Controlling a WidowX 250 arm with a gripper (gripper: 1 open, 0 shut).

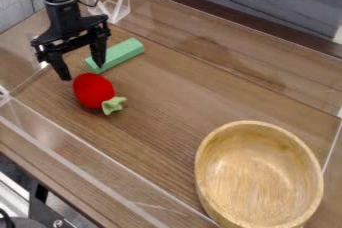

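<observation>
A black gripper [76, 58] hangs at the upper left with its fingers spread open, just above and left of a red round object with a pale green top [94, 91], which looks like a toy vegetable. A green block [120, 54] lies diagonally just right of the gripper, behind the red object. Nothing shows between the fingers.
A large yellow bowl [259, 176] sits at the lower right on the wooden table [227, 62]. The middle and upper right of the table are clear. The table's edge and some white material lie along the left.
</observation>
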